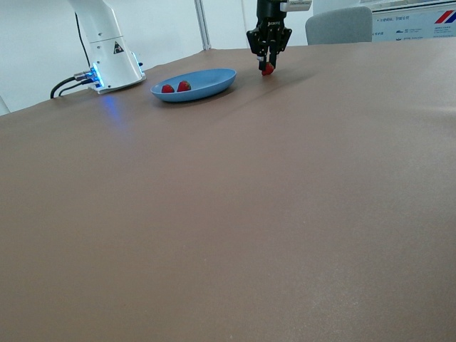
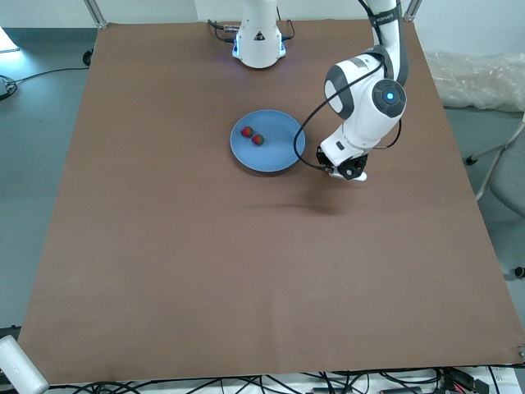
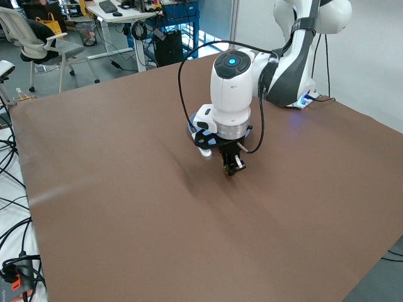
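A blue plate (image 2: 267, 156) holds two strawberries (image 2: 257, 139), also seen on the plate (image 1: 203, 77) in the top view. To the right of the plate, my black gripper (image 1: 267, 60) points down low over the table, with a third strawberry (image 1: 268, 70) at its fingertips. Whether the fingers are closed on that berry or only around it is unclear. In the left view the arm's wrist covers the fingertips; in the right view the arm hides most of the plate.
The brown table (image 2: 271, 271) is otherwise bare, with wide free room in front. The white arm base (image 2: 259, 45) stands at the back. Cables run along the front edge, and a grey chair (image 2: 513, 168) is beside the table.
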